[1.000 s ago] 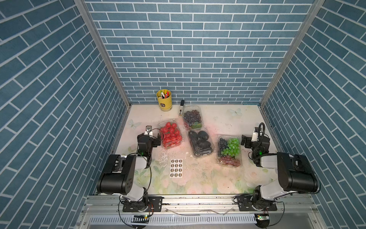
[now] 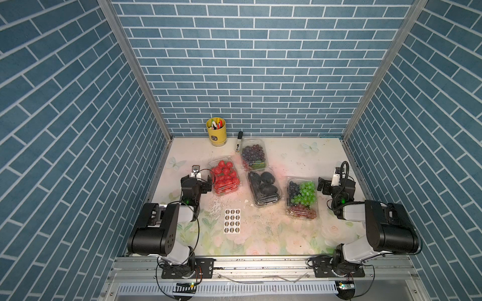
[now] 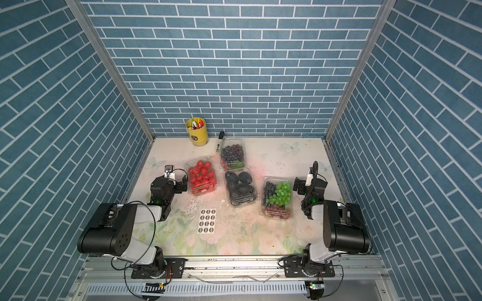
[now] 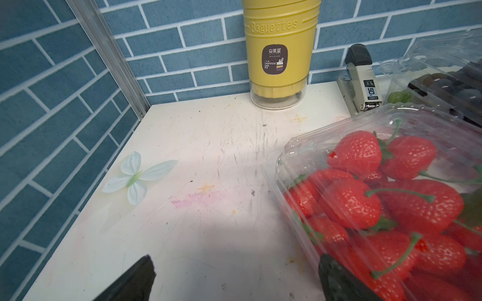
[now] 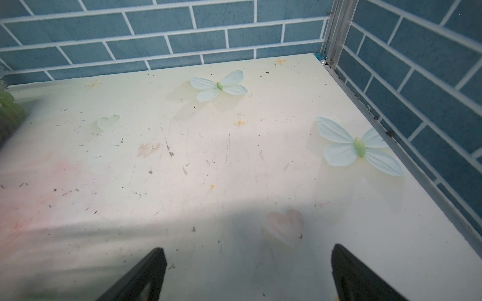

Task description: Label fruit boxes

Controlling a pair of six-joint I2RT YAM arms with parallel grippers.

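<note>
Several clear plastic fruit boxes stand on the table: a strawberry box [image 2: 225, 176], a dark grape box [image 2: 253, 154] behind it, a box of dark plum-like fruit [image 2: 264, 187] in the middle, and a mixed grape box [image 2: 301, 198] on the right. A white sheet of round stickers [image 2: 232, 221] lies flat near the front. My left gripper is open and empty, just left of the strawberry box. Right of the mixed grape box, my right gripper also stands open, with only bare table between its fingers.
At the back left stand a yellow cup [image 2: 217, 132] holding pens and a stapler [image 4: 362, 80] beside it. White scraps [image 2: 216, 208] lie left of the sticker sheet. The back right of the table and the front strip are clear.
</note>
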